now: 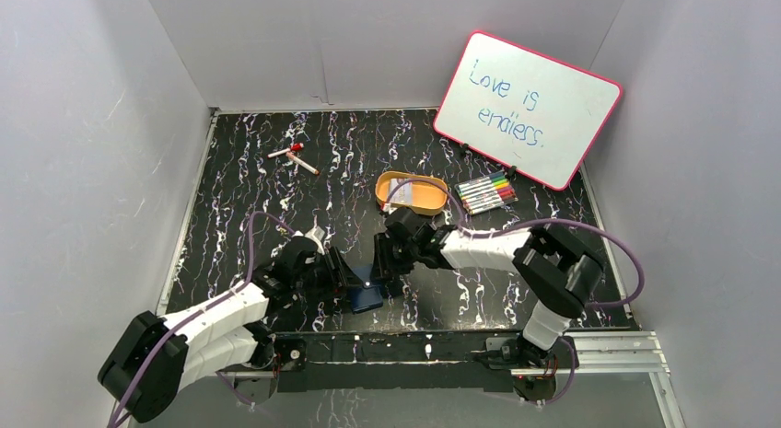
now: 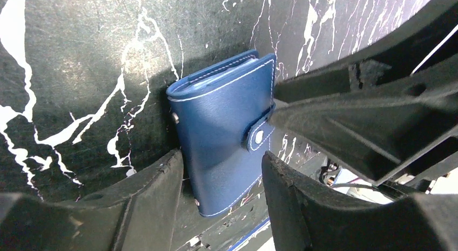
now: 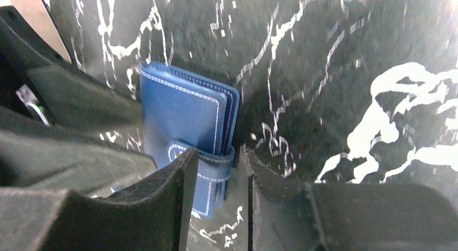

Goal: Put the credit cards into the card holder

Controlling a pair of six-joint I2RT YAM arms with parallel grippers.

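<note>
The dark blue card holder (image 1: 366,299) lies closed on the marbled table, its strap snapped. My left gripper is part open, its fingers (image 2: 157,189) on either side of the holder's near end in the left wrist view. From the opposite side comes my right gripper, open, with the strap edge of the holder (image 3: 186,110) showing in front of and between its fingertips. One right finger (image 2: 318,119) overlaps the holder near the snap; whether it touches cannot be told. White cards (image 1: 401,190) lie in the orange tray (image 1: 433,210).
Several coloured markers (image 1: 486,192) lie in a row right of the tray, and two loose markers (image 1: 302,163) at the back left. A whiteboard (image 1: 530,106) leans at the back right. Bare table lies between the loose markers and the tray.
</note>
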